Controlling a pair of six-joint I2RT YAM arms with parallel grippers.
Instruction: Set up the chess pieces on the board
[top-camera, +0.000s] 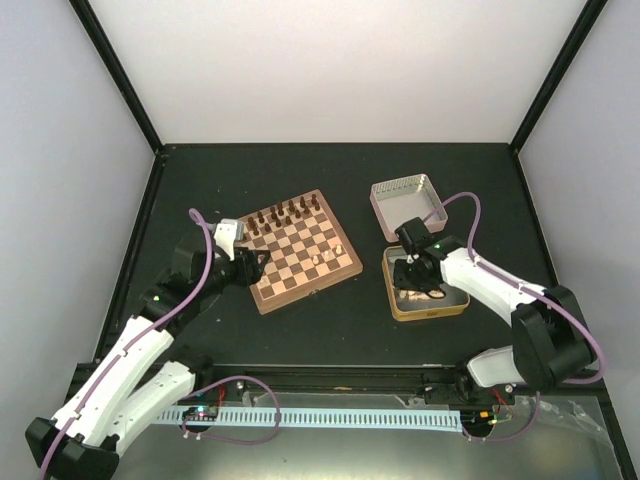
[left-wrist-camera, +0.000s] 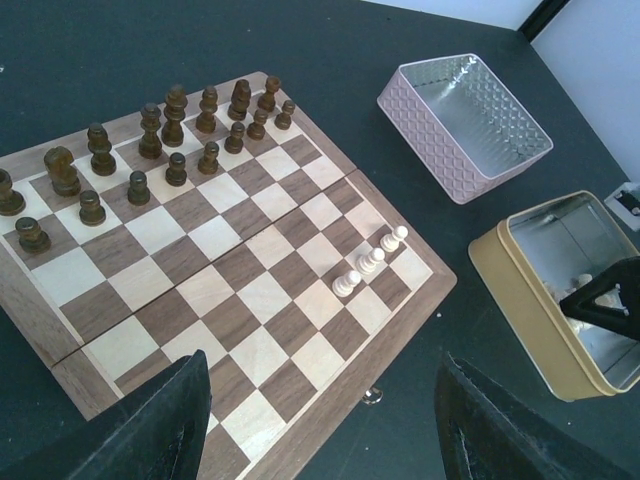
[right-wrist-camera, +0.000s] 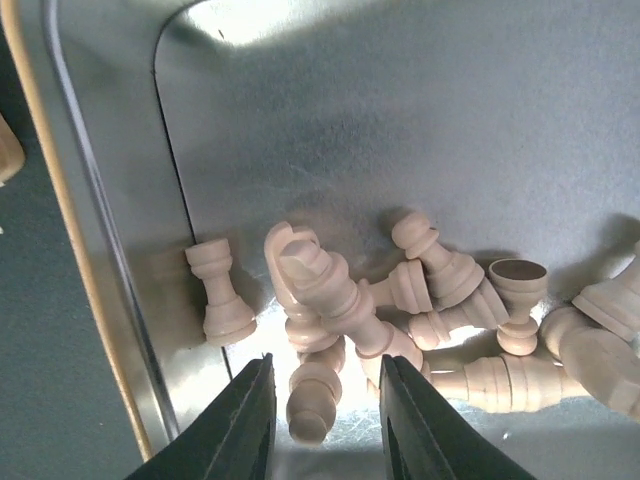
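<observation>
The wooden chessboard (left-wrist-camera: 260, 350) has dark pieces (left-wrist-camera: 150, 130) standing along its far side and several white pieces (left-wrist-camera: 370, 258) upright toward the right. My left gripper hangs over the board's left part, fingers apart, nothing between them. My right gripper is low in the yellow-rimmed tray (left-wrist-camera: 520, 310), where light pieces (right-wrist-camera: 220, 290) lie jumbled; its fingers are apart, with a piece (right-wrist-camera: 311, 410) beyond and between their tips in the view. Whether they touch it, I cannot tell.
A pink plastic basket (top-camera: 408, 208), empty, stands behind the tray at the back right. Dark table (top-camera: 300, 345) is bare in front of the board and around its sides.
</observation>
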